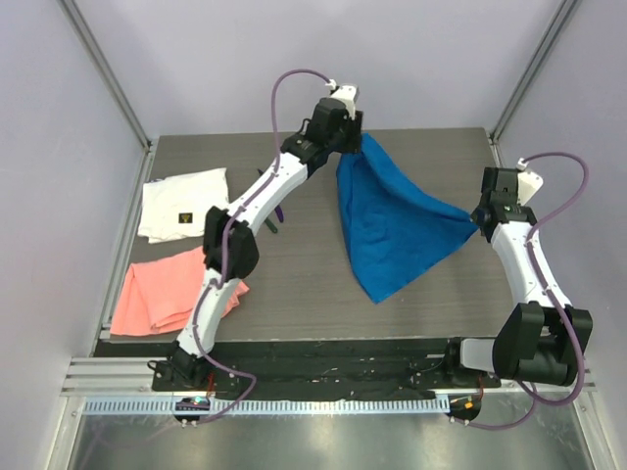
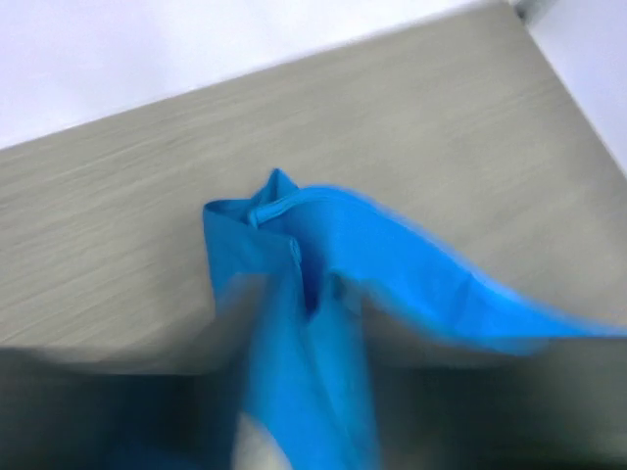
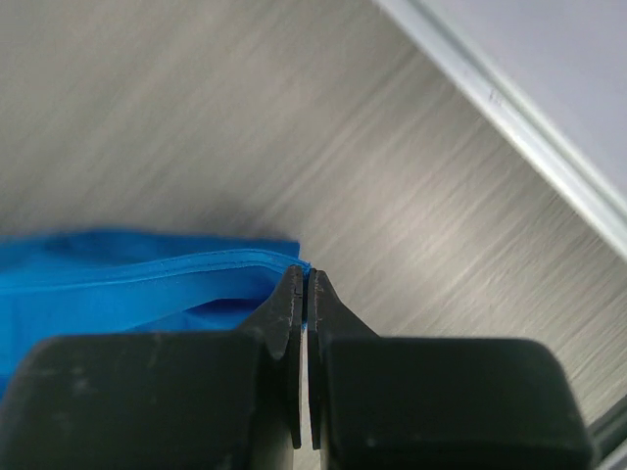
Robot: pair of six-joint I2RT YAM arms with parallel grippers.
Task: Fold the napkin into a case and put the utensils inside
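Observation:
The blue napkin point(image 1: 404, 227) stretches over the table from the back middle toward the right, its front point above bare wood. My left gripper point(image 1: 351, 145) is over its back corner. In the left wrist view its blurred fingers point(image 2: 201, 392) stand apart, with the folded, bunched corner of the napkin point(image 2: 269, 240) between and beyond them. At the right, my right gripper is shut on the napkin's other corner, whose edge point(image 3: 225, 262) runs into the fingertips. Utensils point(image 1: 279, 211), dark and purple, are mostly hidden behind the left arm.
A folded white cloth point(image 1: 183, 205) and a coral cloth point(image 1: 168, 294) lie along the left side of the table. Bare table point(image 1: 304, 304) shows in the front middle and along the back right. Walls stand close behind and at both sides.

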